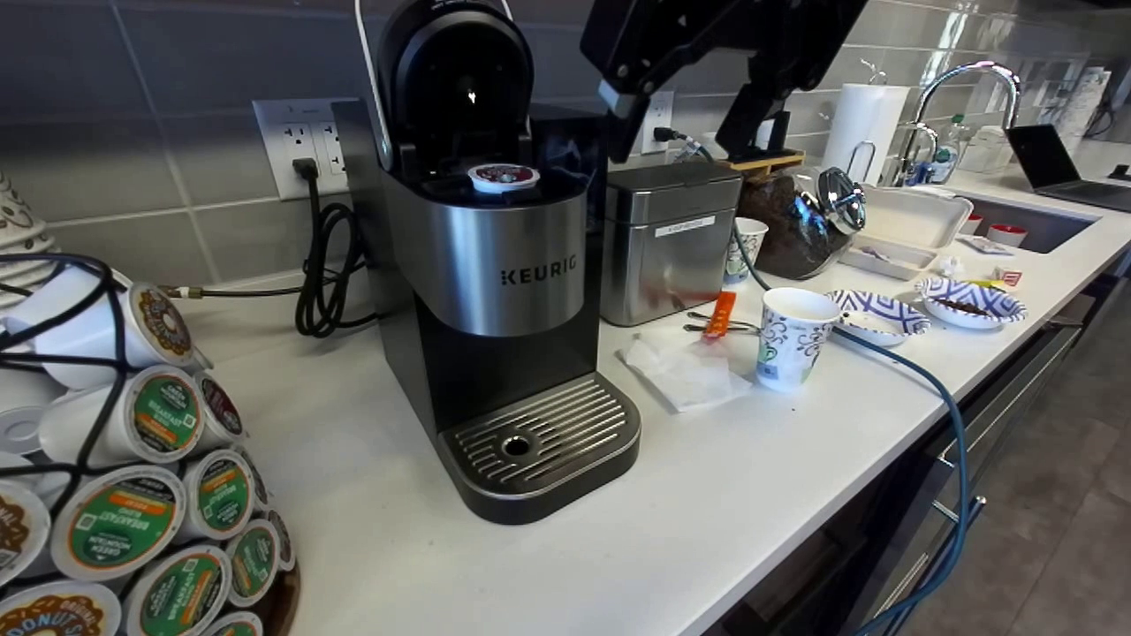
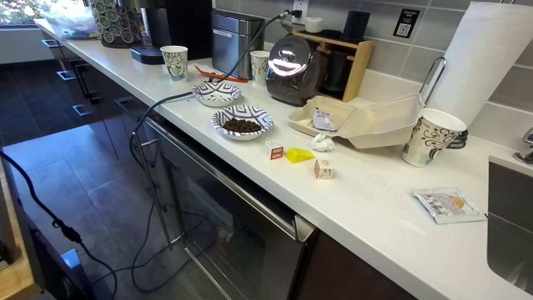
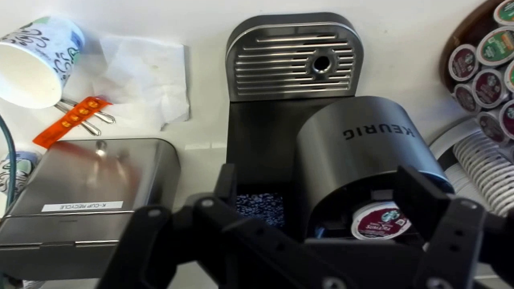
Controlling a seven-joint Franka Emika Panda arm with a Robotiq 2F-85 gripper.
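The Keurig coffee maker stands with its lid raised. A dark-red-topped Sumatra pod sits in its open holder, its rim showing above the metal front. My gripper hangs in the air behind and to the right of the pod, near the metal K-cup bin. In the wrist view the fingers are spread wide with nothing held between them. The far finger overlaps the pod's holder in that view; I cannot tell whether they touch. Below, the drip tray is empty.
A patterned paper cup, a napkin and an orange packet lie right of the machine. A rack of pods stands at the left. The blue cable runs over the counter edge. Counter before the machine is clear.
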